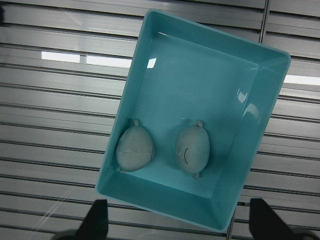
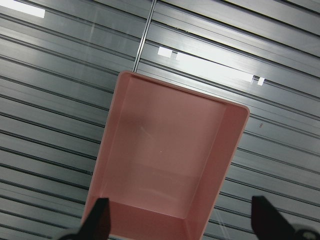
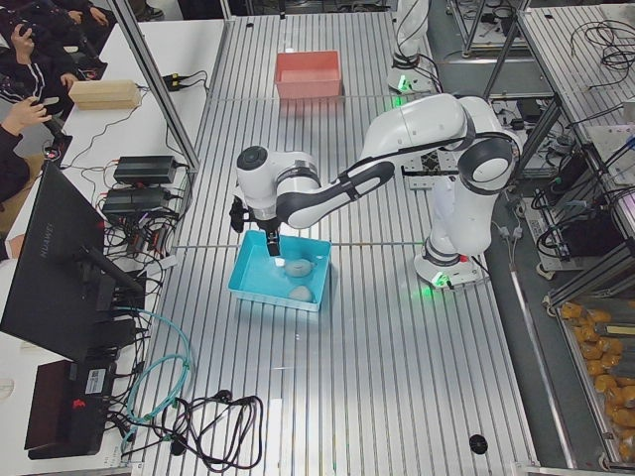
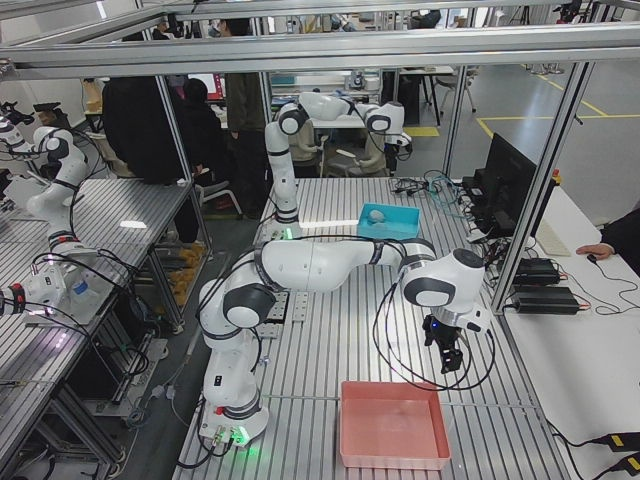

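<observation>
A blue tray [image 1: 230, 45] holds two small grey plush toys, one [image 1: 134, 147] on the left and one with a stitched face [image 1: 193, 149] on the right. My left gripper is above this tray, fingers wide apart, with nothing between them. In the camera left view it hangs over the tray's back part. My right gripper stands open above an empty pink tray [image 2: 157, 145], also seen in the camera right view at the near end of the table.
The slatted metal table [image 3: 377, 367] is mostly clear. A monitor [image 3: 55, 258], black boxes and cables line one side; loose cables [image 3: 218, 426] lie on the table's edge near the blue tray.
</observation>
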